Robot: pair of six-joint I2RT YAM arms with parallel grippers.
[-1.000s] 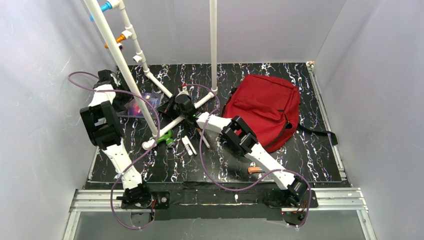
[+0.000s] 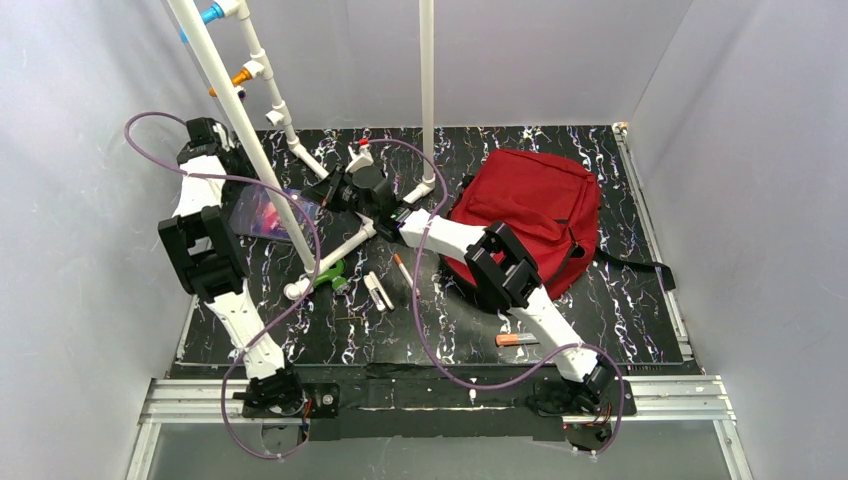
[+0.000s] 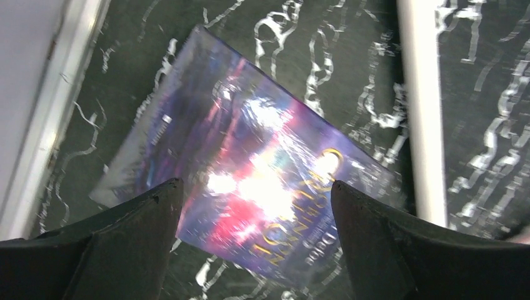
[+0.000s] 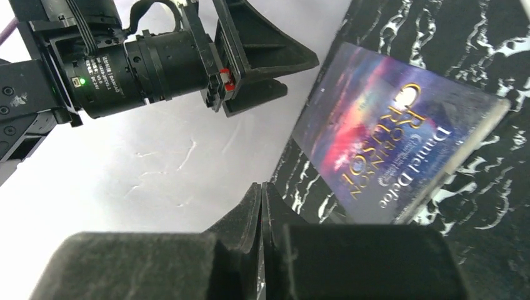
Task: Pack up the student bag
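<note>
A book (image 2: 262, 215) with a purple-blue cover reading Robinson Crusoe (image 4: 400, 140) lies on the marble table at the left, behind a white pipe upright. My left gripper hangs over the book, its fingers apart with nothing between them. My right gripper is above the table on the book's right side; its fingertips meet, nothing visible between them. The red student bag (image 2: 520, 190) lies on the right of the table.
A white pipe frame (image 2: 428, 90) stands around the book. A green object (image 2: 328, 278), white markers (image 2: 378, 292), an orange-capped pen (image 2: 402, 270) and an orange item (image 2: 512, 339) lie toward the front.
Both arms have shifted: the left gripper moved slightly back and left, uncovering more of the book; the right gripper rose a lot and moved slightly right.
</note>
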